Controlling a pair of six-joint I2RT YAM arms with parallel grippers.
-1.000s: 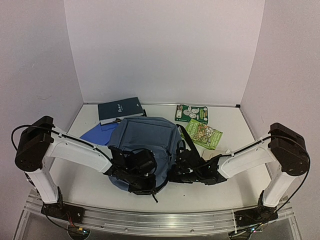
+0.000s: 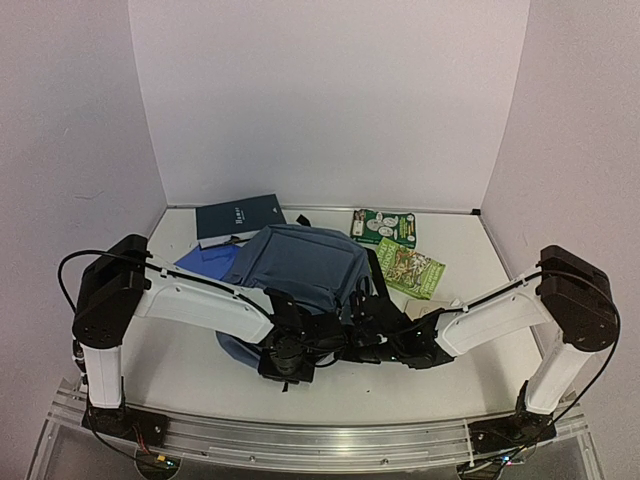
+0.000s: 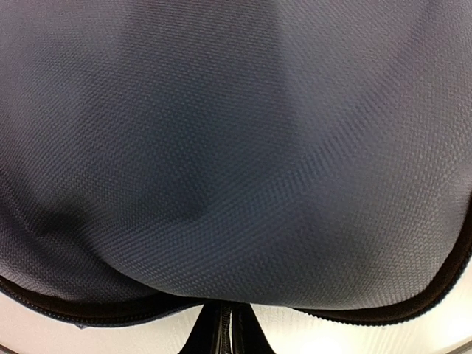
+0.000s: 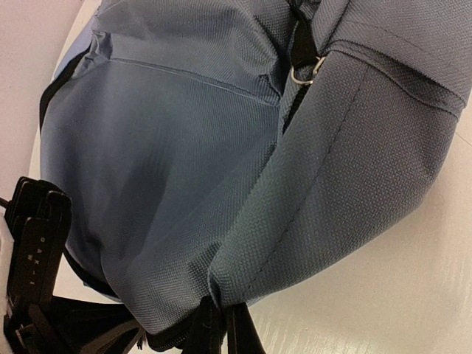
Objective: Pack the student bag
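Note:
The blue-grey bag (image 2: 300, 262) lies in the middle of the table, its front side partly hidden under both arms. At its near edge, my left gripper is shut on the dark zipper, whose track (image 3: 369, 313) runs off to both sides; a small dark tab hangs below it in the top view. My right gripper is shut on a fold of the bag's fabric, at the lower end of the side panel (image 4: 339, 169). In the right wrist view, the left gripper's black fingers (image 4: 92, 324) reach the zipper close by.
Behind the bag on the left lie a dark notebook (image 2: 240, 218) and a blue folder (image 2: 208, 262). A green box-like item (image 2: 384, 226) and a green booklet (image 2: 410, 268) lie on the right. The table's front strip is bare.
The left arm's elbow has swung right, and the tab at its gripper has shifted slightly left. The bag's top has moved right and a little back. The right arm has hardly moved.

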